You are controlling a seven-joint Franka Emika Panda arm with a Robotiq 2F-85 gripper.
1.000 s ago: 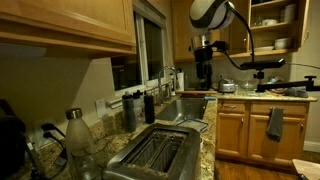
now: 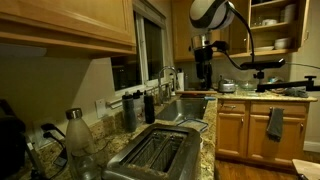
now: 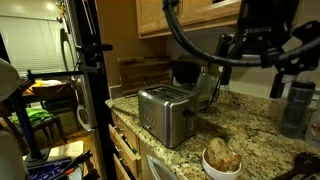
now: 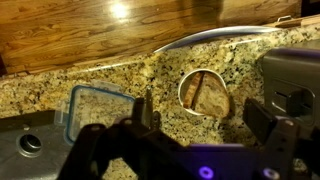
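Note:
My gripper is open in the wrist view, its dark fingers set wide apart with nothing between them. Below it on the granite counter is a white bowl (image 4: 185,87) holding toasted bread (image 4: 211,96); the height gap cannot be judged from here. In exterior view 2 the bread (image 3: 221,153) sits in the bowl (image 3: 218,173) in front of a silver toaster (image 3: 168,113). Part of the toaster (image 4: 288,72) shows at the right of the wrist view. Exterior view 1 has the gripper (image 2: 203,74) hanging from the arm above the counter, pointing down.
A clear container with a blue rim (image 4: 72,112) lies left of the bowl, beside the sink (image 4: 30,146). In exterior view 1 a clear bottle with a metal cap (image 2: 78,133) stands near the toaster (image 2: 150,150). Dark bottles (image 2: 149,108) line the back. The counter edge borders a wooden floor (image 4: 90,35).

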